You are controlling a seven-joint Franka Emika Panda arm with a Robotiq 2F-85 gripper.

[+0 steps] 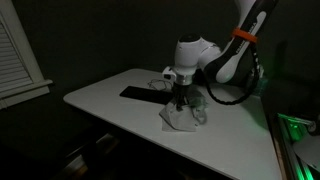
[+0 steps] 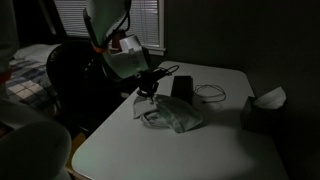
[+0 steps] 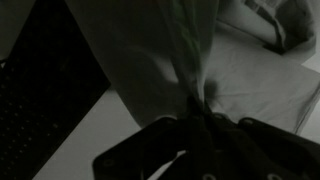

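Note:
A pale grey cloth [image 1: 179,119] lies crumpled on the white table, with a raised fold reaching up to my gripper [image 1: 180,101]. In the wrist view, the cloth [image 3: 140,65] gathers into a narrow pleat that runs between the fingertips of my gripper, which is shut on it. The rest of the cloth [image 2: 178,117] spreads on the tabletop in exterior view 2. The finger pads are hidden by the dark fingers and the fabric.
A black keyboard [image 3: 42,85] lies beside the cloth. Behind it on the table is a loose cable [image 2: 210,93]. A tissue box [image 2: 262,112] stands at the table's edge.

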